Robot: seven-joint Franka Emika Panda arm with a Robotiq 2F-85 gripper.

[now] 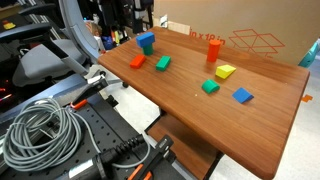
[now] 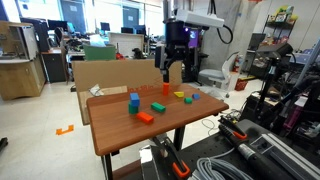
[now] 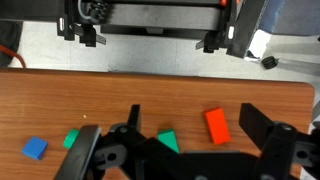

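Observation:
My gripper is open above the wooden table, its two dark fingers wide apart in the wrist view with nothing held. Below it in that view lie a red block (image 3: 217,126) and a green block (image 3: 168,139). Farther left are another green block (image 3: 71,138) and a blue block (image 3: 35,148). At the table's far left in exterior view 1, a blue block (image 1: 145,37) rests on a green one (image 1: 147,49). Toward the back stands an upright red piece (image 1: 213,50), with a yellow block (image 1: 225,71) in front of it.
The table (image 1: 180,95) has bare wood around the scattered blocks, and its right end is clear. A large cardboard box (image 1: 260,30) stands behind it. Alongside the near edge run a dark rail and a coiled grey cable (image 1: 40,140).

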